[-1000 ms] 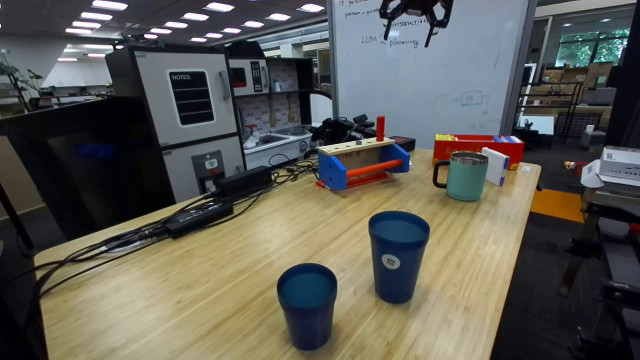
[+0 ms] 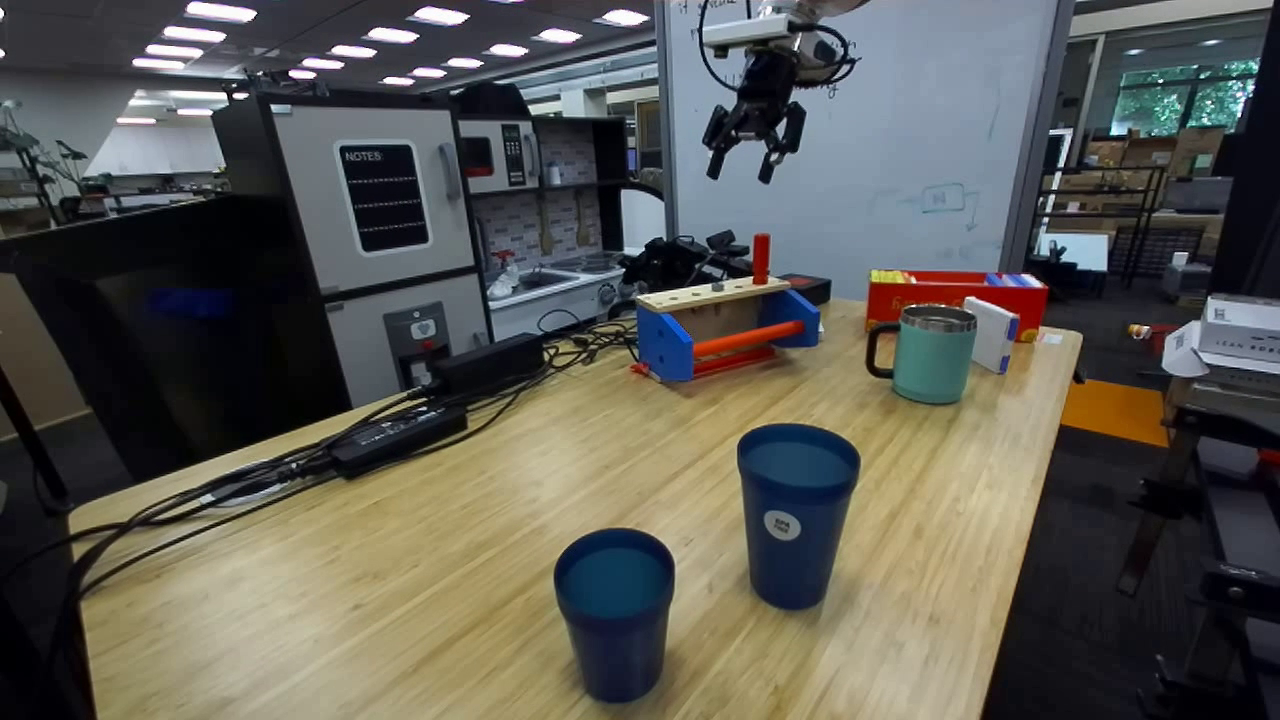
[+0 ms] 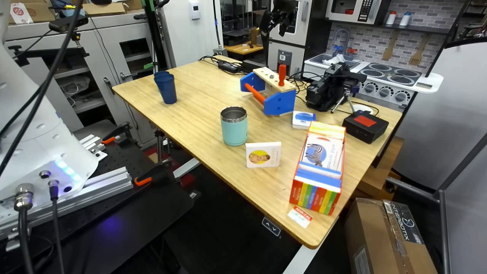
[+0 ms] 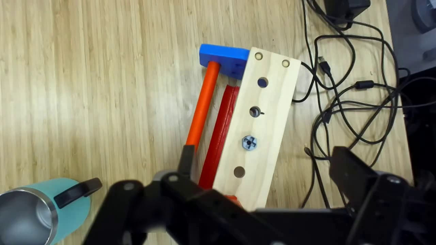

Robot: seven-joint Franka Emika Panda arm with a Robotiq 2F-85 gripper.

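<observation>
My gripper hangs open in the air, well above the table, with nothing between its fingers. Beneath it stands a toy workbench with blue ends, an orange bar and a pale wooden top. In the wrist view, that wooden top has several holes and a grey bolt head. An upright red peg rises from its top in exterior view 1. The workbench's lower end is hidden behind my gripper in the wrist view. A teal mug with a black handle sits to the workbench's left there.
Two dark blue cups, a taller one and a shorter one, stand near the front. A red box of books and a small white box are near the mug. Black cables lie beside the workbench. The table's middle is clear.
My gripper has come down and shifted left in exterior view 1, and is now over the workbench. The workbench, mug and cups stand where they were.
</observation>
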